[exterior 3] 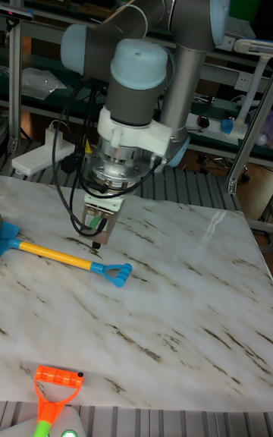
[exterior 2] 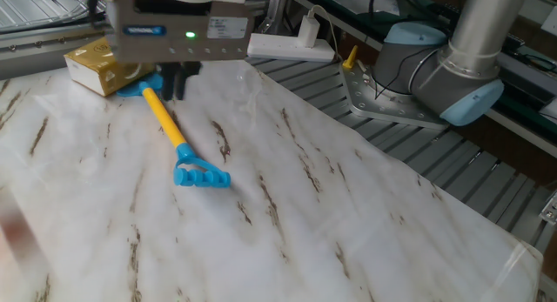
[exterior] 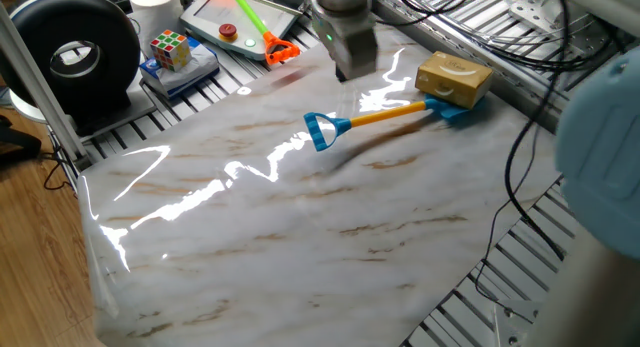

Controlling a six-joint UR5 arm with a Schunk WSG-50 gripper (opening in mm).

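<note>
A toy shovel with a yellow shaft [exterior: 388,115] lies on the marble-patterned table cover [exterior: 250,272]. Its blue handle [exterior 2: 202,177] points away from a gold-brown box [exterior: 455,79], and its blue blade lies against the box, partly hidden by it. Above the table, near the shovel, hangs my gripper [exterior 2: 177,91], pointing down. Its dark fingers look close together in exterior view 2, but whether they are open or shut is unclear. Exterior view 3 shows the gripper [exterior 3: 96,246] above and behind the shovel's shaft. No object is visible in its grasp.
An orange-handled toy [exterior: 283,52] with a green shaft rests over a grey control pendant [exterior: 205,29] beyond the cover. Nearby, a Rubik's cube [exterior: 170,49] sits on a blue-white packet [exterior: 182,72]. Most of the cover is bare.
</note>
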